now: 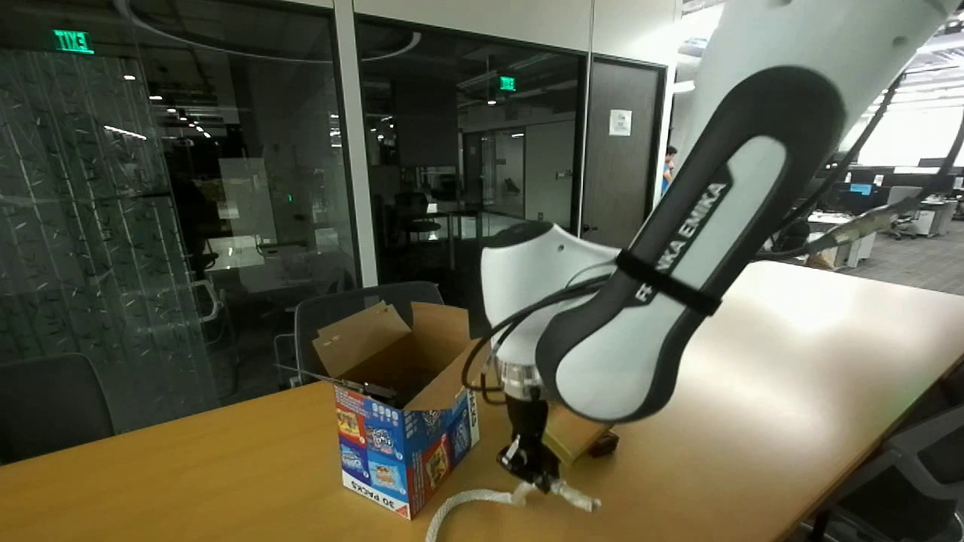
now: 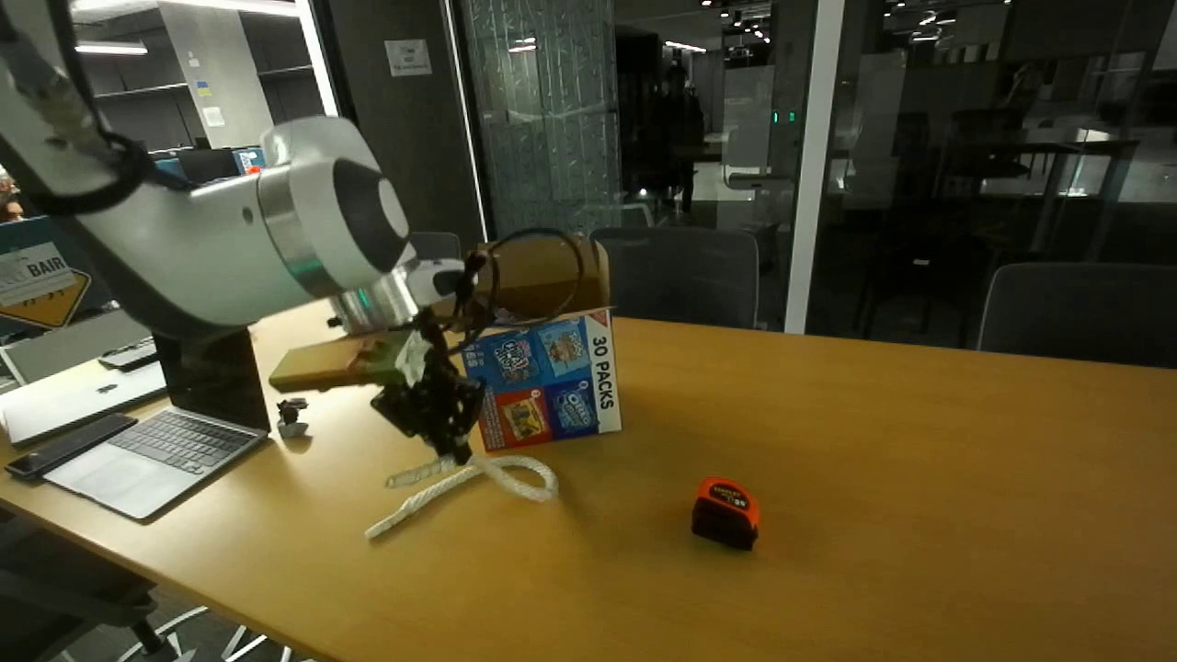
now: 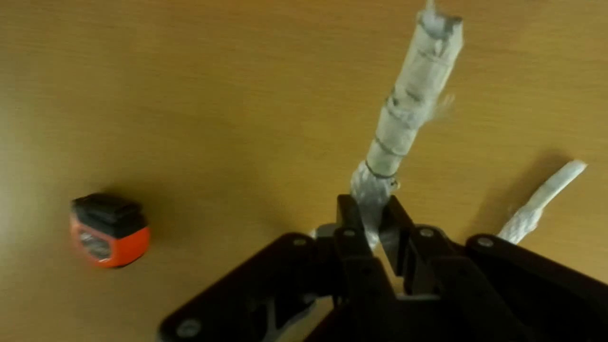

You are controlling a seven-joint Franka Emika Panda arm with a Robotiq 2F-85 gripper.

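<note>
A white rope [image 2: 530, 474] curls on the table, and part of it rises into my gripper [image 2: 454, 450]. In the wrist view the gripper is shut on the rope near one end; the taped end [image 3: 413, 97] sticks out past the black fingers. The rope's other end [image 3: 538, 202] rests on the wood to the right. From exterior view 1, the gripper [image 1: 540, 483] hangs low, right of the snack box, with the rope's short end [image 1: 576, 497] poking out to one side.
An open cardboard snack box [image 1: 407, 452] stands close by the gripper. An orange and black tape measure [image 2: 725, 513] sits apart on the table. A laptop [image 2: 165, 447] occupies the left side in exterior view 2. The right of the table [image 2: 938, 496] is clear there.
</note>
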